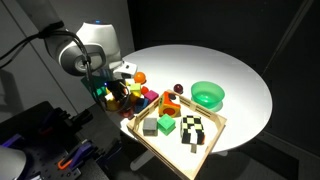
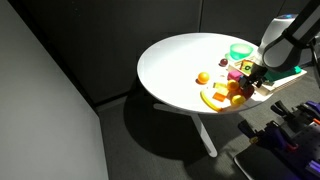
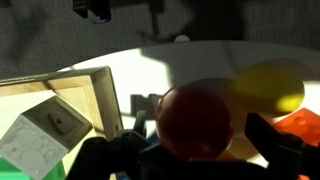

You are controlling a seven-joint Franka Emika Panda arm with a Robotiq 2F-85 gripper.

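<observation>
A dark red, rounded object lies between the fingers of my open gripper in the wrist view. The left fingertip is close to its left side, the right one close to its right side; whether either touches cannot be told. Beyond the right finger is a yellow, rounded object, with an orange-red piece beside it. In exterior view 1 the arm's white body stands over the table's left edge, and its fingertips are lost among the coloured items.
To the right of the gripper is the wooden tray, holding a grey block and other blocks. A green bowl stands behind the tray. A curved yellow piece and an orange ball lie nearby. The far table is clear.
</observation>
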